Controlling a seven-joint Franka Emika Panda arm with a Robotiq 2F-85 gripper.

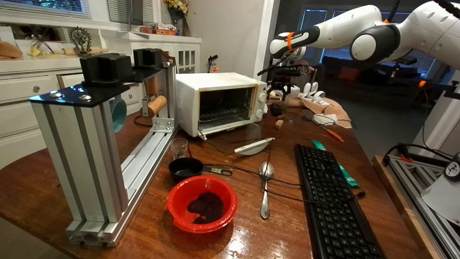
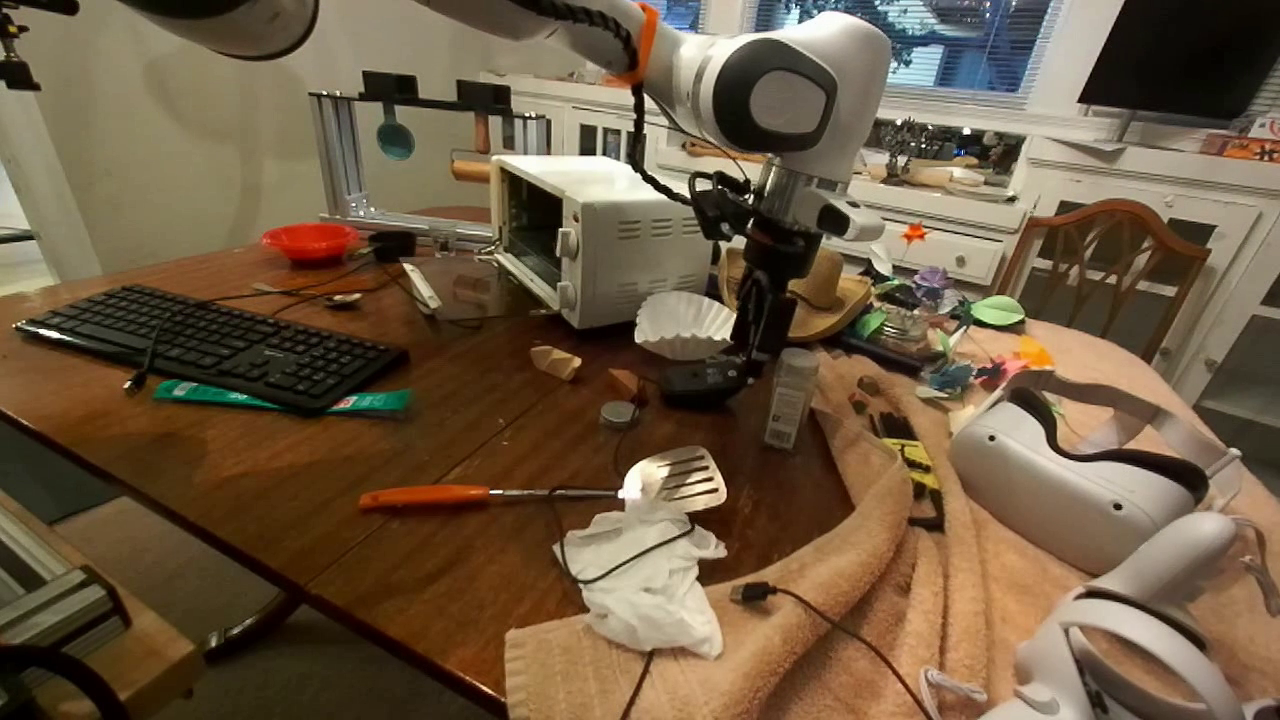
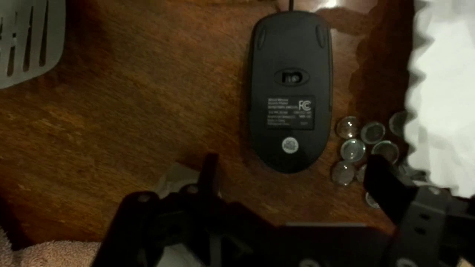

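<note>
A black wired mouse lies upside down on the table, its label and sensor facing up in the wrist view. My gripper is open, its dark fingers well apart at the lower edge of that view, with bare wood between them. The mouse's rounded end lies just ahead of the gap. In exterior view 1 the gripper hangs above the mouse, clear of it. Exterior view 2 shows the mouse beside the fingers, which partly overlap each other there.
Several clear glass beads and a ruffled white paper filter lie right of the mouse in the wrist view. A clear bottle stands close to the gripper. Nearby are the white toaster oven, a spatula and a draped towel.
</note>
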